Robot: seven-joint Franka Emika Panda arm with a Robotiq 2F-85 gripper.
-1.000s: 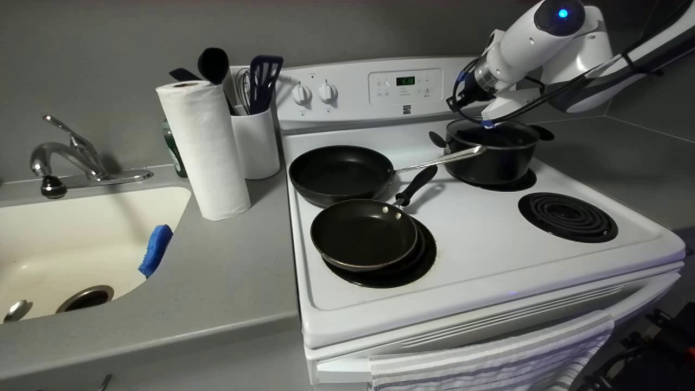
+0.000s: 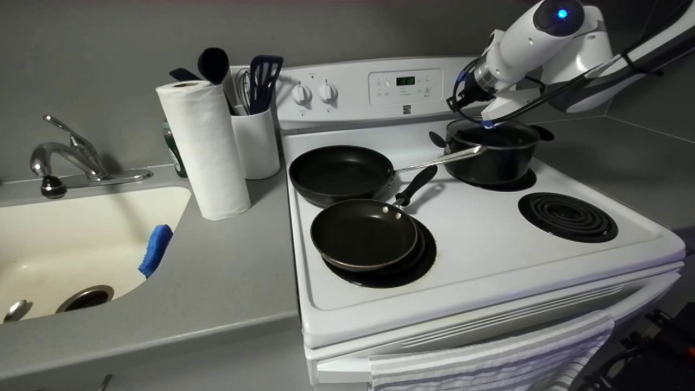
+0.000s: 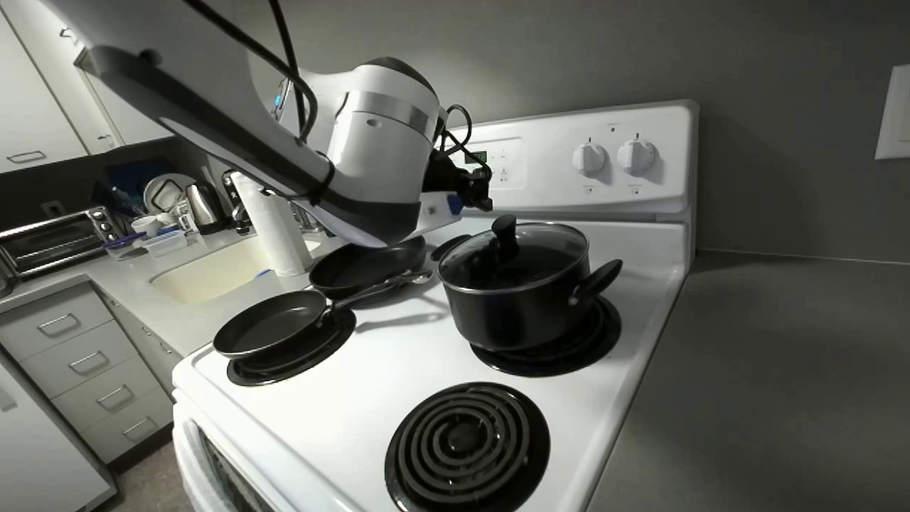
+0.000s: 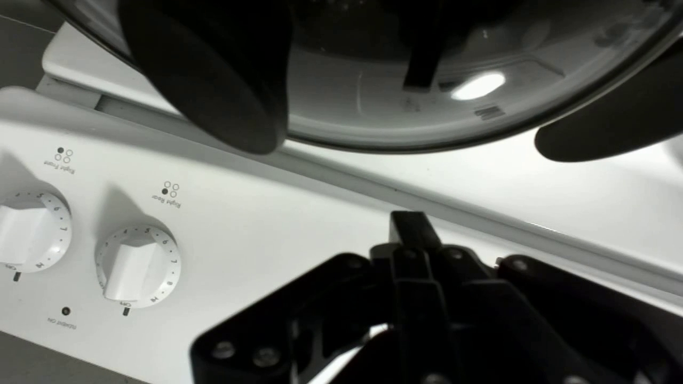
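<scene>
My gripper is shut, its black fingers pressed together with nothing visible between them. It hangs above the back of the stove, near the control panel [image 4: 211, 249]. Below it on the rear right burner stands a black pot [image 3: 512, 311] with a glass lid [image 3: 550, 247] on it. The lid's black knob [image 3: 505, 237] is upright and apart from my gripper in exterior view 2. In exterior view 1 the arm hides the lid's top and the fingertips are hard to make out.
Two frying pans, the larger [image 2: 339, 170] behind the smaller [image 2: 363, 234], occupy the left burners. Their handles point toward the pot. The front right burner [image 2: 568, 217] is bare. Paper towels [image 2: 205, 150] and a utensil holder [image 2: 256, 143] stand left of the stove.
</scene>
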